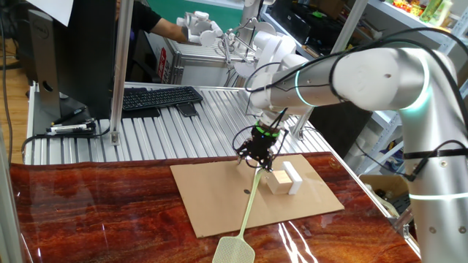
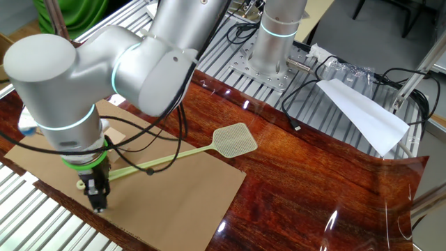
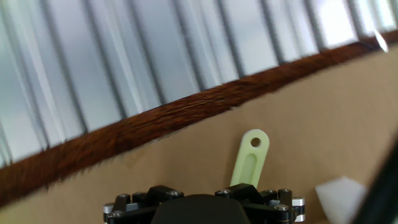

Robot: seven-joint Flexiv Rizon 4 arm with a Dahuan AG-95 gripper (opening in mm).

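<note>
A pale green fly swatter lies across the cardboard sheet, its mesh head (image 1: 234, 250) on the glossy wooden table and its handle (image 2: 167, 159) running back under my gripper (image 1: 254, 162). In the wrist view the handle's holed end (image 3: 250, 155) sticks out beyond the gripper, whose black fingers (image 3: 283, 208) are spread wide apart to either side. The gripper looks open, low over the cardboard at the handle end. Where the handle passes beneath the gripper body, it is hidden, so contact cannot be told.
A light wooden block (image 1: 278, 183) and a white block (image 1: 292, 177) stand on the cardboard (image 1: 212, 193) close beside the gripper. Slatted metal (image 1: 190, 131) borders the table's far edge. Loose cables hang around the arm. The table's left part is clear.
</note>
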